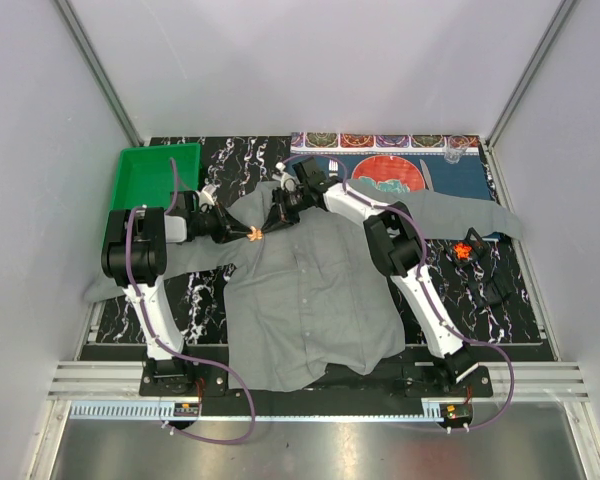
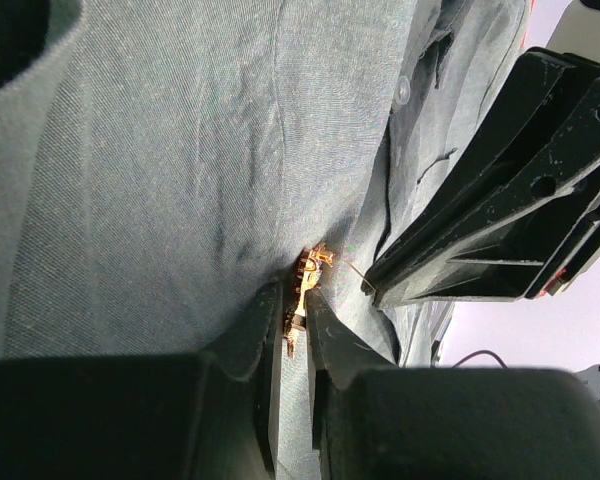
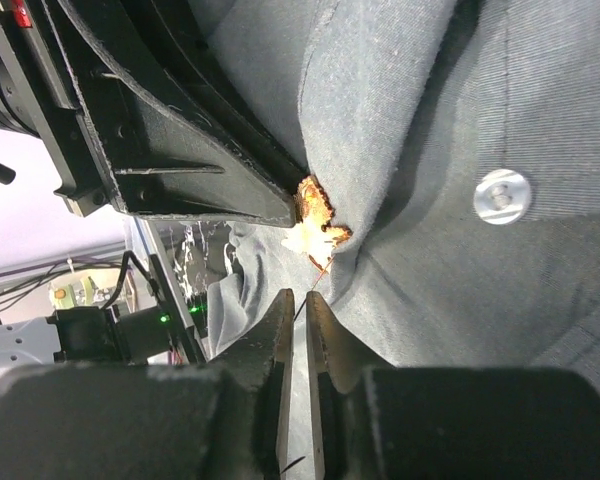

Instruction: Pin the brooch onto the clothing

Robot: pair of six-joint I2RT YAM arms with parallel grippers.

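A small gold brooch (image 1: 255, 233) lies against the grey shirt (image 1: 310, 300) near its left-middle fold. My left gripper is shut on the brooch, which sticks up from between its fingertips with a thin pin (image 2: 355, 270) reaching toward the right gripper. In the right wrist view the brooch (image 3: 315, 225) sits at the left gripper's tip, on a fabric fold, its pin pointing down to my right gripper, whose fingertips are close together around the pin's end. Whether they grip it I cannot tell.
A green tray (image 1: 160, 160) stands at the back left. A red plate (image 1: 385, 170), cutlery and a glass (image 1: 456, 150) sit on a blue mat at the back right. An orange-and-black object (image 1: 463, 252) lies to the right of the shirt.
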